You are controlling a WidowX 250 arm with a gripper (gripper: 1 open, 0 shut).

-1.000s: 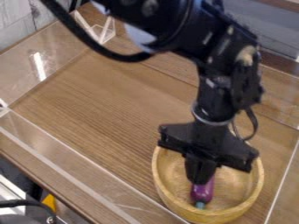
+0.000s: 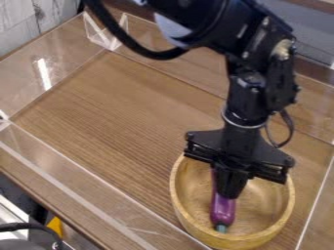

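My black gripper [image 2: 235,161] hangs over a yellow bowl [image 2: 268,229] at the lower right, its lower end near the bowl's middle. A purple object with a teal tip [image 2: 222,210] lies in the bowl below the gripper, its upper part hidden by it. I cannot see clearly what is between the fingertips.
The wooden surface [image 2: 98,112] is clear to the left and behind. A clear plastic edge runs along the left, with cables and a small yellow piece at the lower left. A grey ledge stands at the back right.
My gripper has risen slightly over the last second. The purple object now shows a little more of its length below it and still lies in the bowl.
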